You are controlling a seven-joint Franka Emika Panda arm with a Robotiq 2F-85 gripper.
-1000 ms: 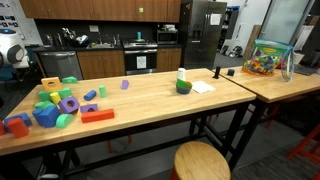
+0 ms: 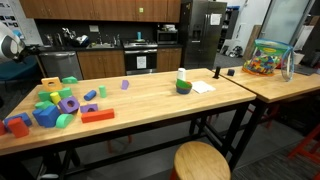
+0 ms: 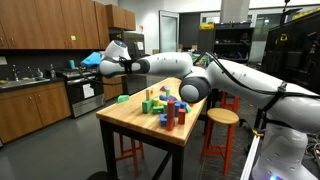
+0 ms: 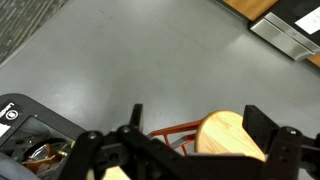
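Observation:
My gripper stands open in the wrist view, its two dark fingers wide apart with nothing between them. Beneath it lie grey floor and a round wooden stool with red legs. In exterior view 1 only a white part of the arm shows at the far left, raised above the table. Many coloured blocks cover the table's left end, among them a blue cube, a purple ring and a long red-orange block. The arm stretches over the table in exterior view 2, its gripper beyond the tabletop.
A green bowl, a white cup-like item and a white paper sit at the table's right half. A second table bears a colourful bin. The tabletop's middle is mostly clear.
At the left edge of exterior view 1, the arm has risen over the last second. The blocks, bowl and other table items have stayed in place.

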